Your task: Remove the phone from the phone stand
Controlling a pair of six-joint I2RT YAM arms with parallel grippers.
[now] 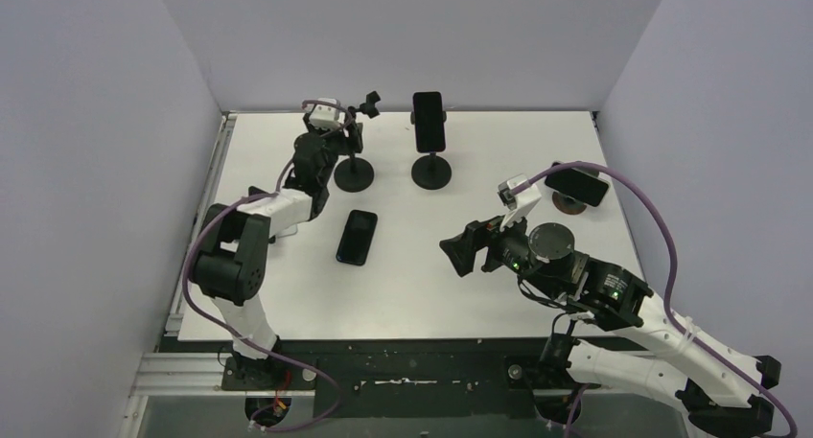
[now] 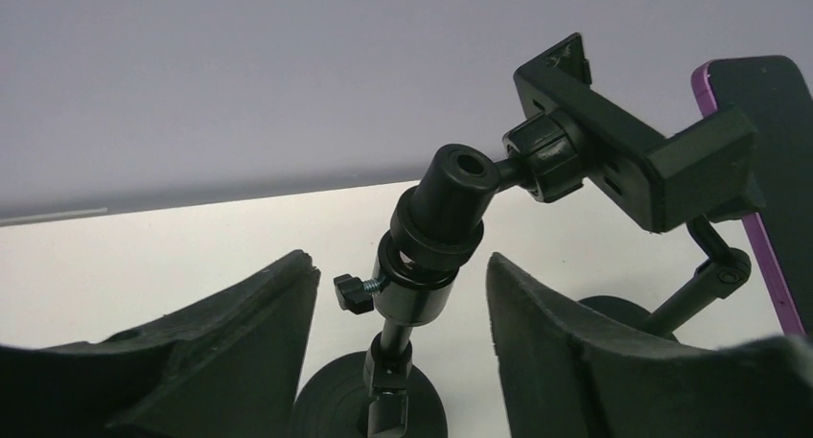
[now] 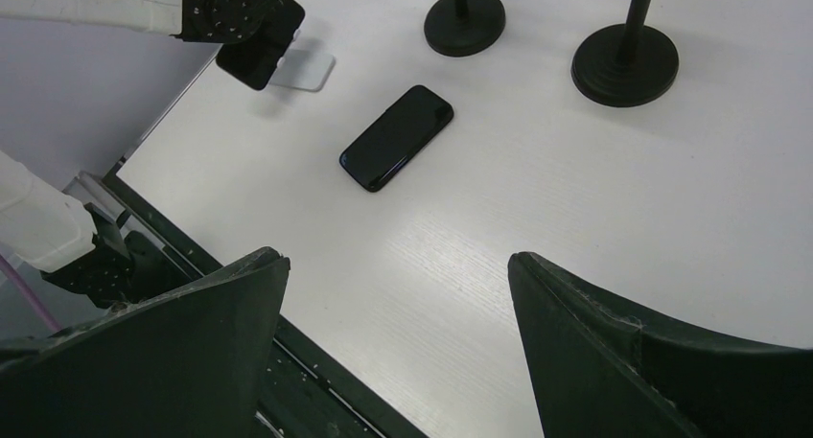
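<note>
A black phone [image 1: 358, 238] lies flat on the white table, front left of centre. Behind it stands the black phone stand [image 2: 451, 194], its clamp tilted to the right and empty. In the left wrist view my left gripper is open around the stand's post, with white table visible between each of its fingers and the post. My right gripper stands open above the table's front right part, nothing between its fingers. The right wrist view shows the phone [image 3: 397, 138] beyond those fingers.
A second stand [image 1: 431, 172] holds another upright phone [image 1: 429, 122] just right of the empty one. A third phone [image 1: 576, 183] sits on a stand at the far right. Under the left arm lies a light flat object [image 3: 304, 70]. The table's middle is clear.
</note>
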